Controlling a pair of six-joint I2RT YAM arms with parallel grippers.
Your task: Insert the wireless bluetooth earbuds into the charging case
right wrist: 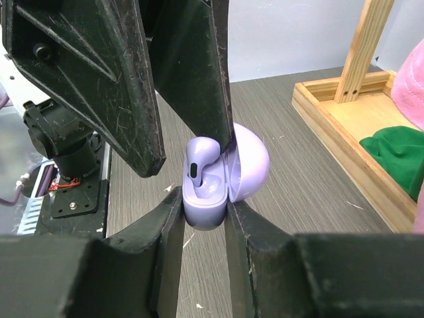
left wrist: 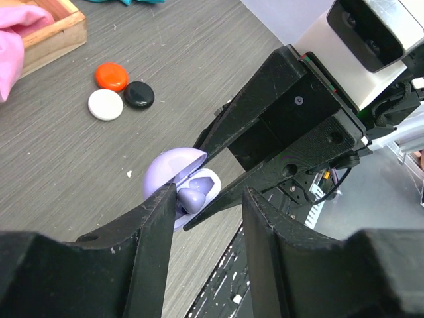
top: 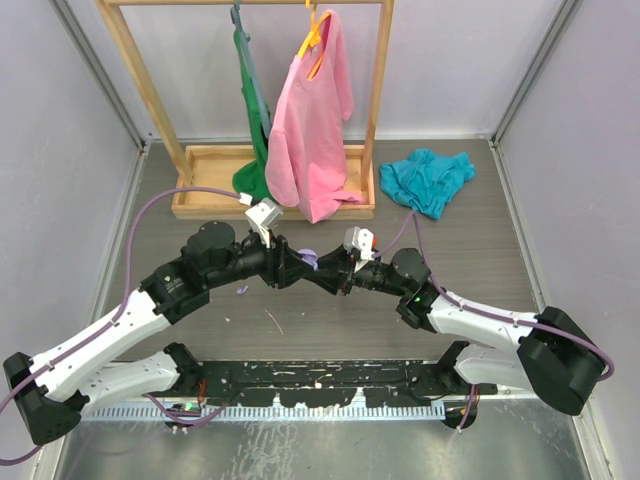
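The lilac charging case [right wrist: 205, 205] with its lid [right wrist: 247, 165] raised sits in my right gripper [top: 325, 270], shut on it; an earbud [right wrist: 199, 159] shows inside it. In the left wrist view, the earbud [left wrist: 192, 199] in the case is partly behind my left gripper's fingers. My left gripper [top: 298, 265] stands open right at the case, from the other side, its fingertips close to the case and earbud. A small lilac piece [top: 242, 289] lies on the table to the left.
A wooden tray [top: 205, 205] with a rail holds hanging pink and green clothes at the back. A teal cloth [top: 427, 180] lies at the back right. Red, white [left wrist: 105, 104] and black discs lie on the table. The front middle is clear.
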